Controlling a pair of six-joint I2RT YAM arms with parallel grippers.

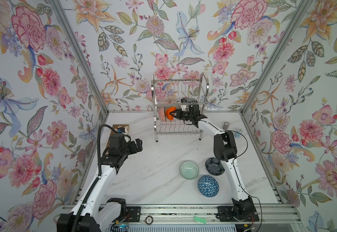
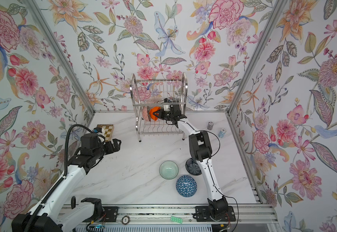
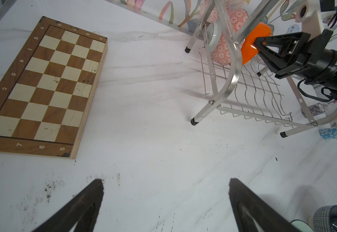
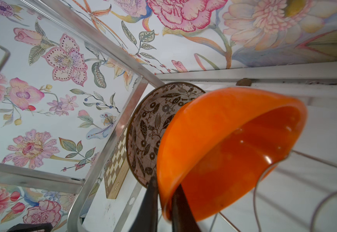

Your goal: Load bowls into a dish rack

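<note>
The metal two-tier dish rack (image 1: 178,133) stands at the back of the table. My right gripper is shut on the rim of the orange bowl (image 4: 230,135), which leans tilted over the wires of the rack's lower tier. Left of it, a pink patterned bowl (image 3: 234,29) sits on edge in the same tier. My left gripper hangs open and empty over the left of the table. A pale green bowl (image 1: 189,170), a blue triangle-patterned bowl (image 1: 208,186) and a dark bowl (image 1: 211,167) lie front right; the right arm partly covers the dark one.
A chessboard (image 3: 44,85) lies on the left, near the left arm. Two cans, one dark (image 2: 210,125) and one blue (image 2: 221,133), stand at the right beyond the right arm. The table's middle is bare.
</note>
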